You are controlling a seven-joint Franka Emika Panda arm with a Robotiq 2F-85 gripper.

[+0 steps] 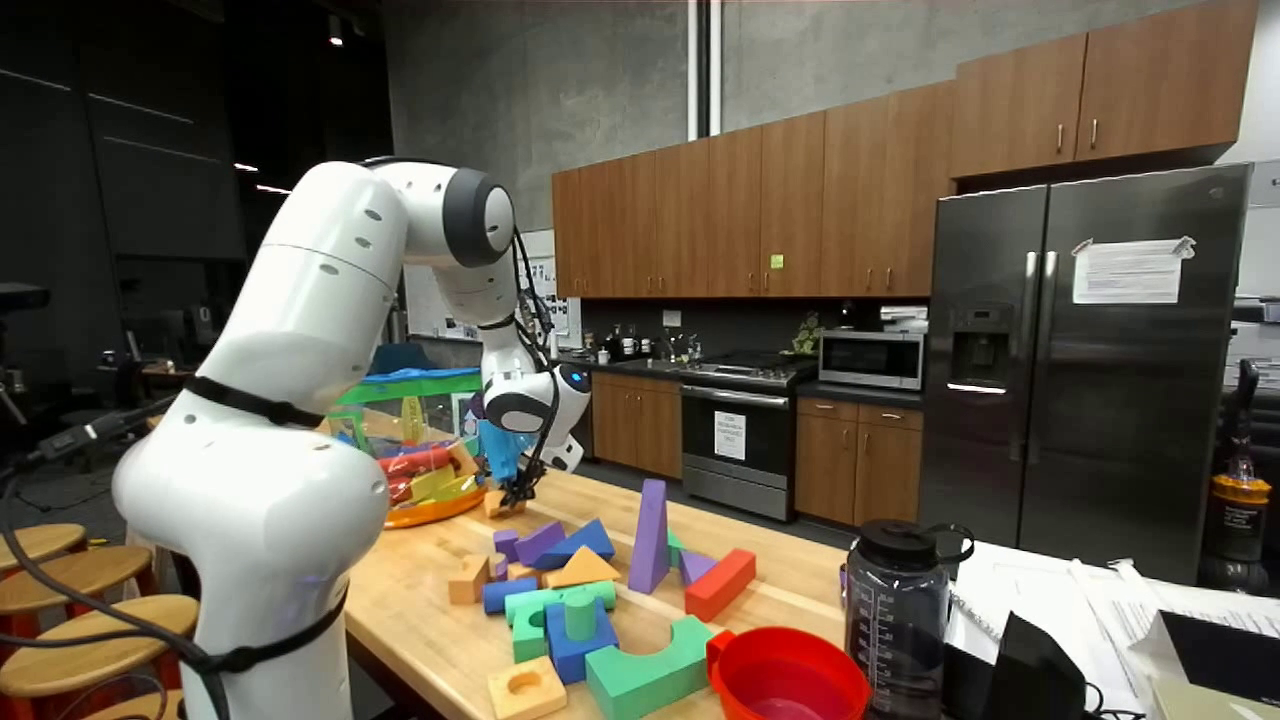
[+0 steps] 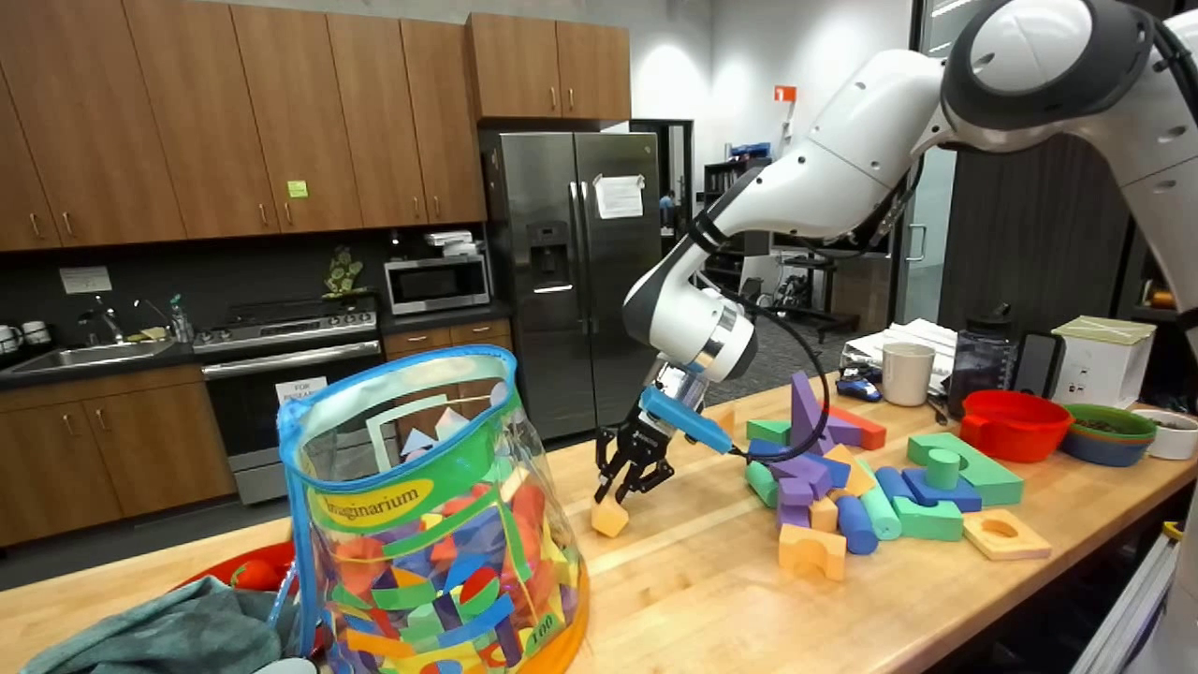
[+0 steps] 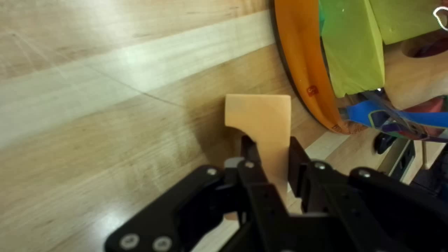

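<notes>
An orange arch block (image 3: pixel 264 117) lies between the fingers of my gripper in the wrist view, with the gripper shut on it. Its curved cut-out faces left there, and its near end is hidden by the fingers. In exterior view 2 the block (image 2: pixel 609 517) shows just beneath the gripper (image 2: pixel 625 490), at or very close to the wooden table. Exterior view 1 shows the block (image 1: pixel 501 503) partly behind the gripper (image 1: pixel 513 494), close to the block bag (image 1: pixel 434 509).
The clear bag (image 2: pixel 393 494) full of colored blocks stands beside the gripper. Loose blocks, among them a tall purple wedge (image 1: pixel 649 536) and a green arch (image 1: pixel 654 674), crowd the table's middle. A red cup (image 1: pixel 788 674) and dark bottle (image 1: pixel 896 624) stand nearer that camera. Bare tabletop (image 2: pixel 696 562) separates bag and pile.
</notes>
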